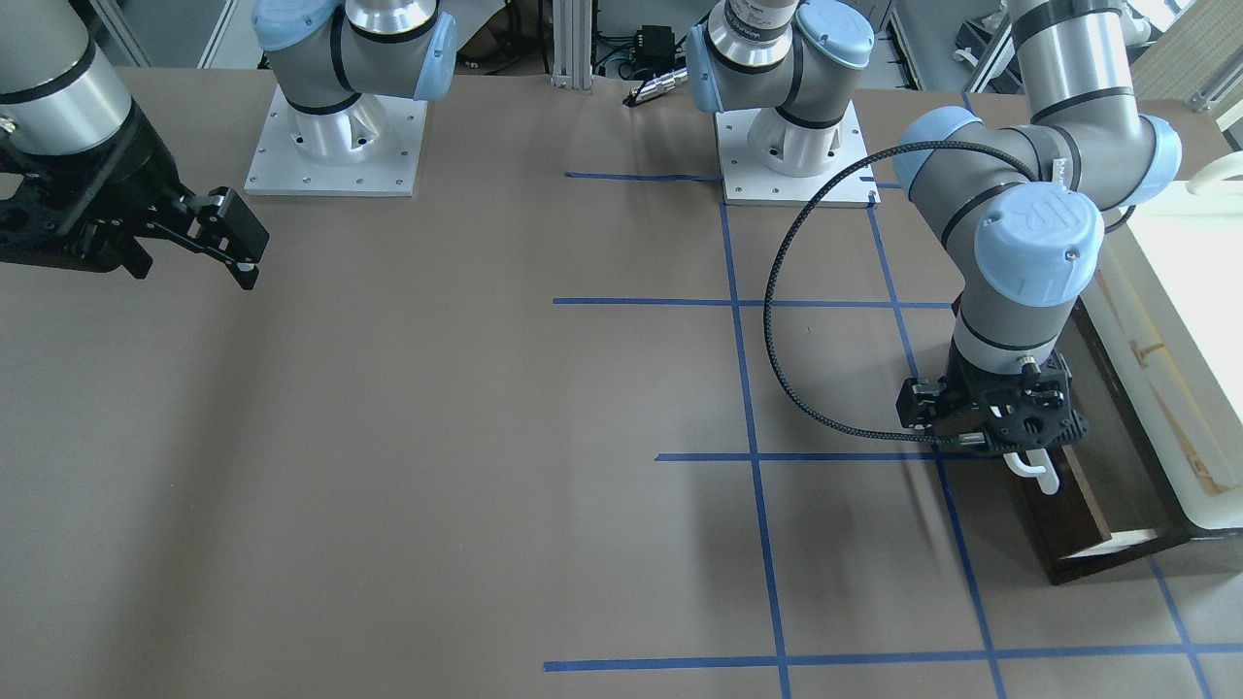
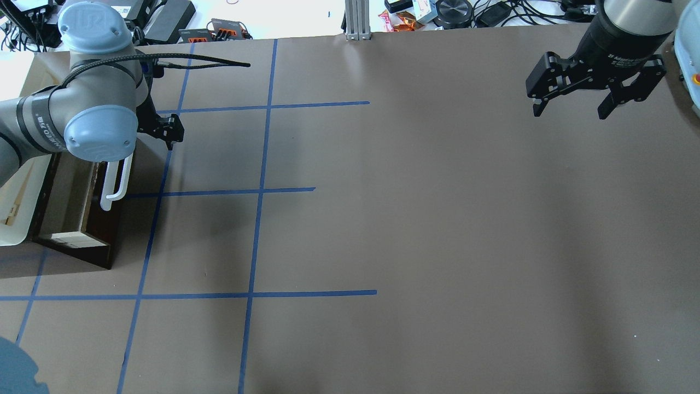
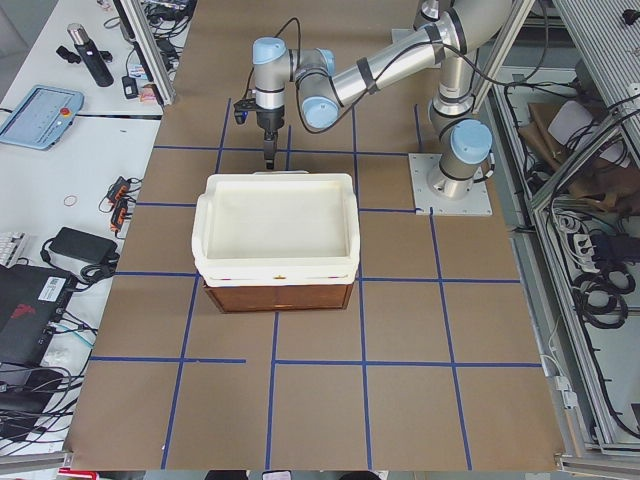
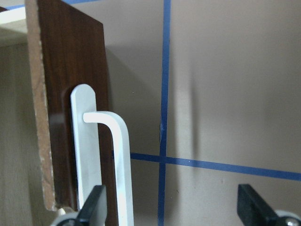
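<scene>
A white bar handle (image 4: 121, 155) is fixed to the dark wooden front (image 4: 75, 56) of a pulled-out drawer, left of centre in the left wrist view. My gripper is open over it, one dark finger overlapping the handle's lower part, the other over bare floor to the right; whether it touches the handle cannot be told. In the front view the gripper (image 1: 979, 419) sits just above the handle. The drawer belongs to a box with a white top (image 3: 275, 228), seen whole in the left view.
A second arm's black gripper (image 2: 590, 85) stands apart across the workspace. The two arms' bases (image 1: 335, 163) line the back. The taped brown table (image 1: 466, 443) is clear between the arms.
</scene>
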